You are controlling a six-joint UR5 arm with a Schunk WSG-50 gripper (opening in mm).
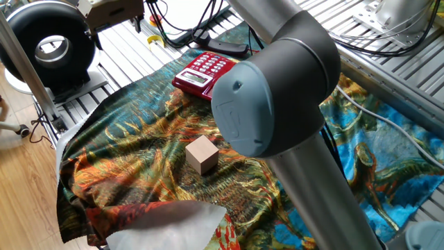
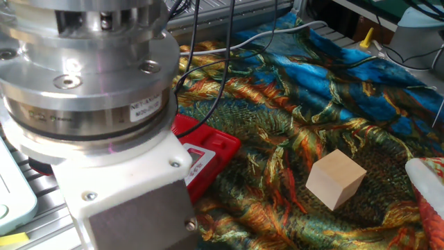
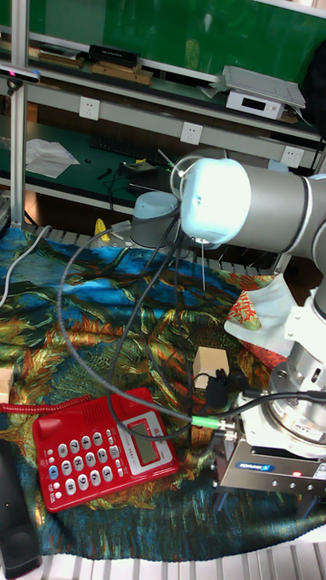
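Note:
A plain wooden cube [image 1: 202,154] rests on the patterned cloth [image 1: 139,149], with open cloth around it; exterior view 2 shows the same cube [image 2: 336,179] at the right. The red telephone [image 3: 101,449] lies on the cloth, its dark handset [image 3: 16,512] off to one side. My gripper [image 3: 264,501] hangs beside the telephone, away from the cube. In exterior view 1 only part of the gripper body shows at the upper left. Its fingertips are too dark and too hidden to tell how the fingers stand or whether anything is between them.
A turned-over cloth corner [image 1: 166,229] shows its white underside near the cube. Loose cables [image 3: 75,333] loop across the scene in exterior view 3. A tan object [image 3: 5,382] is cut off by the left edge there. Cloth left of the cube is clear.

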